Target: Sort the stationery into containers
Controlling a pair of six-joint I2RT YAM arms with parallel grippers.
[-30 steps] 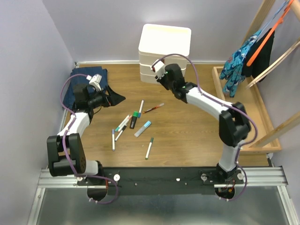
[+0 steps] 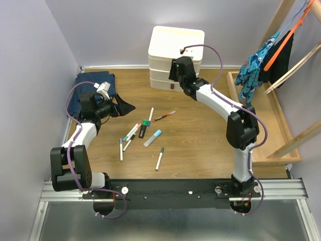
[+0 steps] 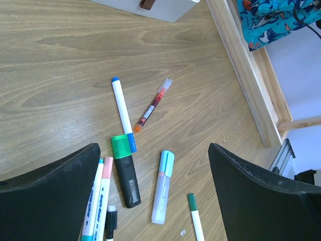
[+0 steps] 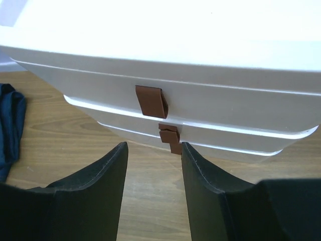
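Markers and pens lie loose mid-table: a green-capped black highlighter [image 3: 128, 176], a light-blue highlighter [image 3: 162, 187], a red-orange pen [image 3: 153, 105], a blue-capped white marker [image 3: 122, 109], a green-capped marker [image 2: 159, 159] and several others. My open left gripper [image 2: 121, 107] hangs over the table left of them, empty. My right gripper is open in front of a white stacked drawer container [image 2: 175, 41], its fingertips below the brown tabs [image 4: 151, 101] on the drawer fronts, nothing between them.
A folded navy cloth [image 2: 85, 80] lies at the back left. A wooden rack [image 2: 278, 120] with hanging clothes stands at the right. The table is clear between the pens and the rack.
My right arm has risen and shifted toward the drawer container's front, its wrist turning. The left arm and the stationery look unchanged.
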